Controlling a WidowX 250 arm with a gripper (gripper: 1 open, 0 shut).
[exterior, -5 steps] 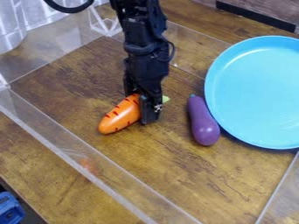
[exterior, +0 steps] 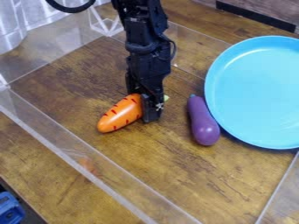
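Note:
My black gripper (exterior: 145, 96) reaches down from the top centre to an orange toy carrot (exterior: 121, 115) with dark stripes, lying on the wooden surface. The fingers are over and around the carrot's top end, near its pale green tip; whether they grip it cannot be told. A purple toy eggplant (exterior: 202, 122) lies just to the right.
A large blue plate (exterior: 260, 87) fills the right side. The wooden surface (exterior: 152, 175) is clear in front and at left. Clear walls run along the left and lower edges, with a small blue object (exterior: 7, 208) beyond at bottom left.
The gripper has shifted very slightly over the carrot's top end. The carrot, eggplant and plate look unmoved.

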